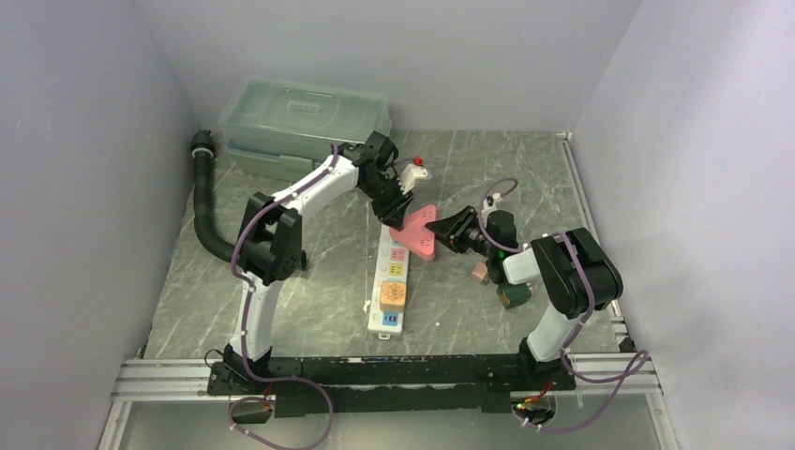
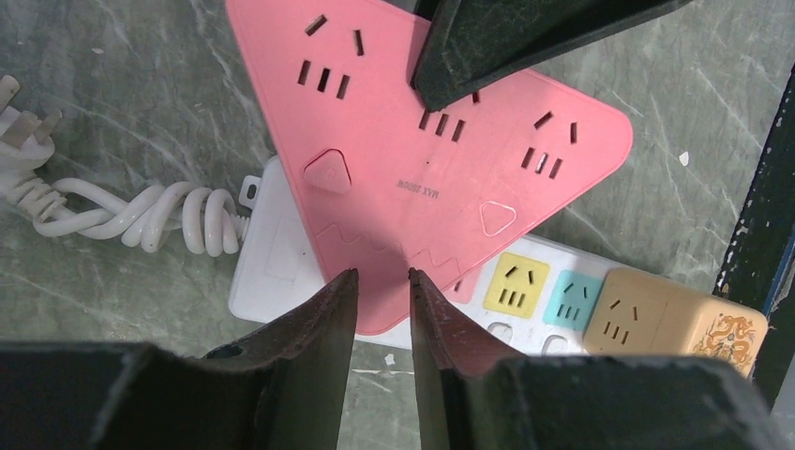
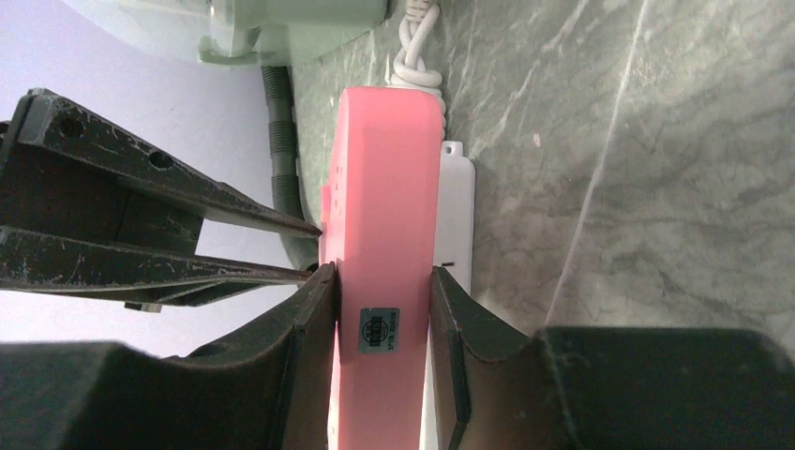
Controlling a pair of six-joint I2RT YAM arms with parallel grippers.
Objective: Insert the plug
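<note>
A pink triangular multi-socket plug (image 1: 419,232) is held flat over the far end of a white power strip (image 1: 378,305), hiding part of it. My left gripper's fingertips are at the top face of the pink plug (image 2: 412,178), near the corner that lies over the strip. From the right, my right gripper has one finger on each face of the plug (image 3: 386,187). Those fingers are close against it and grip it. The plug's prongs are hidden. Pink, yellow and blue sockets show on the strip (image 2: 272,272).
An orange block (image 1: 393,296) sits on the strip's near part. A green lidded box (image 1: 305,117) and a black tube (image 1: 203,202) stand at the left. A small brown block (image 1: 481,272) and a dark green block (image 1: 514,294) lie under the right arm.
</note>
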